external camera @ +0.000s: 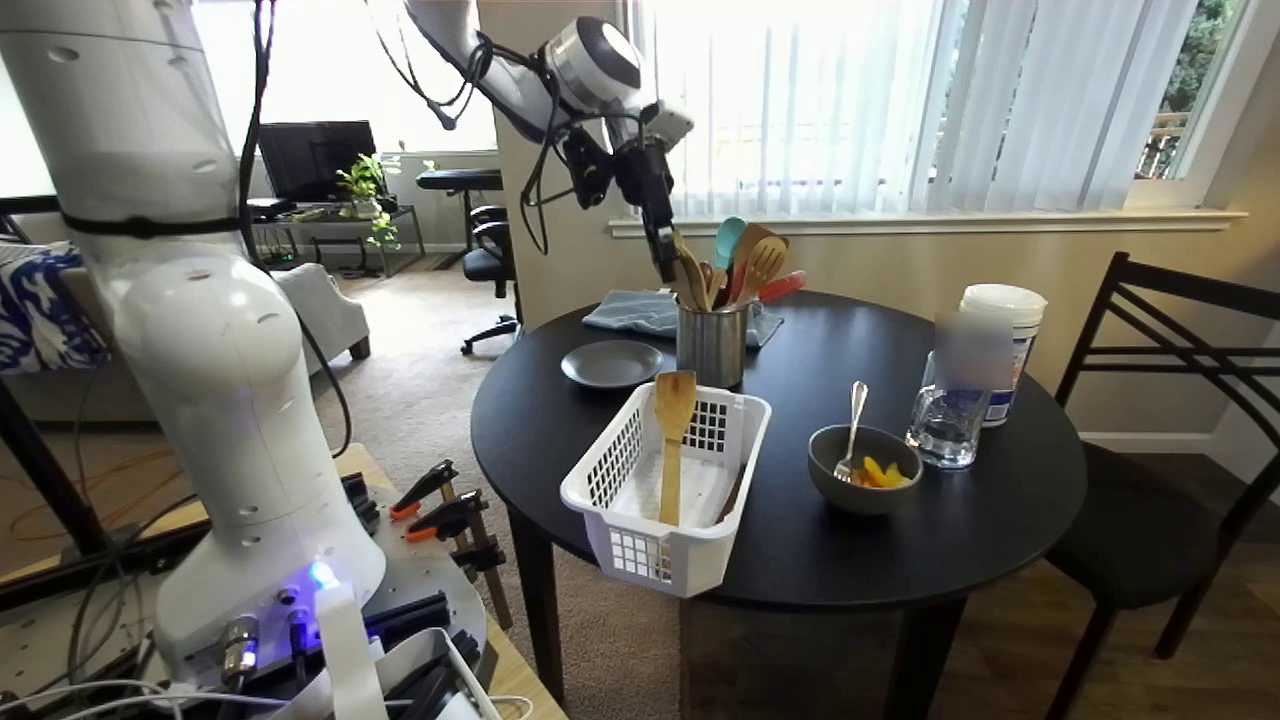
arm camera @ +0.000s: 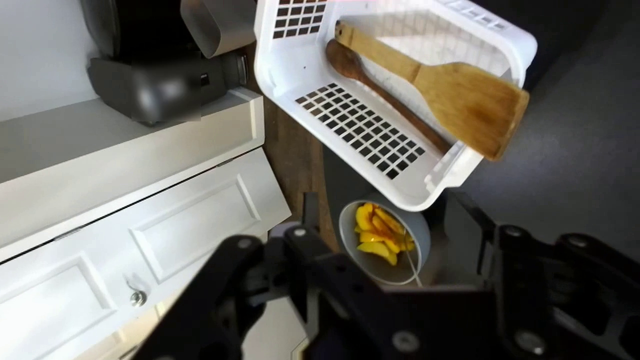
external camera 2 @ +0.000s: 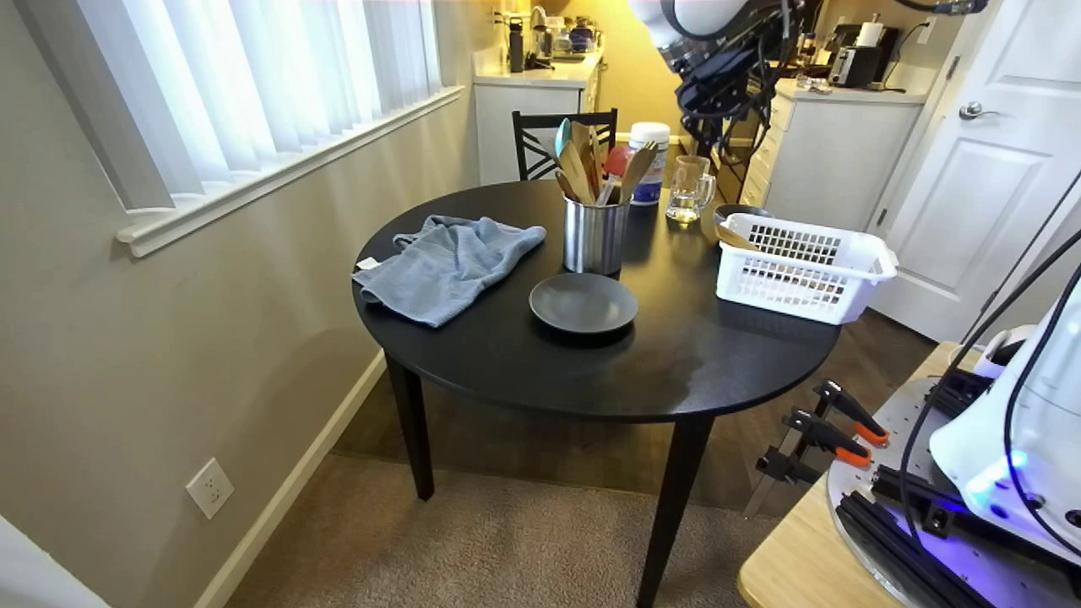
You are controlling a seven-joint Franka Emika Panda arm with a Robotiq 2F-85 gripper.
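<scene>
My gripper (external camera: 666,258) hangs above the table, pointing down, and covers part of the leftmost wooden utensils in exterior view 1. In the wrist view the gripper is open, its dark fingers (arm camera: 465,225) wide apart with nothing held between them. The grey bowl (arm camera: 423,234) of yellow fruit slices shows below that gap. A white basket (arm camera: 366,162) holds a wooden spatula (arm camera: 474,99) and a dark wooden spoon (arm camera: 390,96). Several utensils (external camera: 762,264) stand in a metal crock (external camera: 711,348); the wrist view does not show them.
A grey plate (external camera 2: 583,304) and a crumpled blue towel (external camera 2: 446,265) lie near the crock. A glass mug (external camera: 944,420) and a white tub (external camera: 1014,318) stand at the right in exterior view 1. Bare tabletop (external camera 2: 699,355) lies between plate and basket.
</scene>
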